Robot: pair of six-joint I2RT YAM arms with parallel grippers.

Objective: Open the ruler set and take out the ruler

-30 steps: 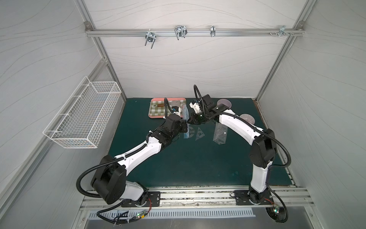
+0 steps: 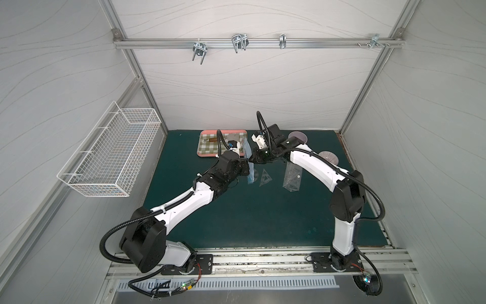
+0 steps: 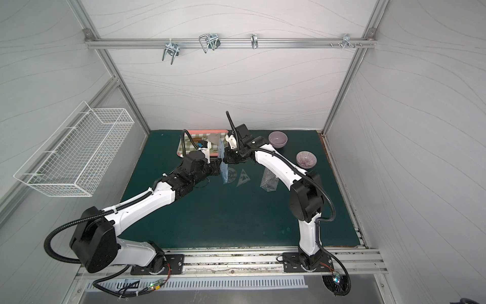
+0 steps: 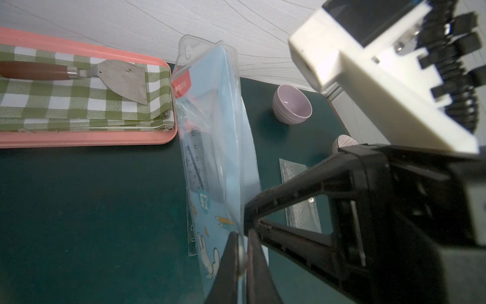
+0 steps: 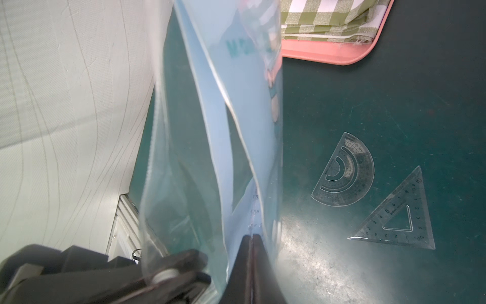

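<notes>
A light blue ruler-set sleeve [image 4: 217, 131] with clear plastic stands upright between my grippers over the middle of the table. My left gripper is shut on the sleeve's edge. My right gripper is shut at the sleeve from the other side, where printed ruler markings show just above its fingers; exactly what lies between them cannot be told. A ruler scale shows through the sleeve in the left wrist view. A clear protractor [image 5: 344, 169] and a set square [image 5: 397, 212] lie on the table below.
A pink tray [image 4: 101, 141] with checked cloth and a spatula sits at the back. A purple bowl [image 3: 278, 139], a patterned bowl [image 3: 306, 159] and a clear pouch [image 2: 291, 179] are to the right. A wire basket [image 2: 108, 152] hangs at left. The front table is clear.
The grippers and sleeve are nearly still; over the last second the right arm has shifted very slightly upward in the top left view.
</notes>
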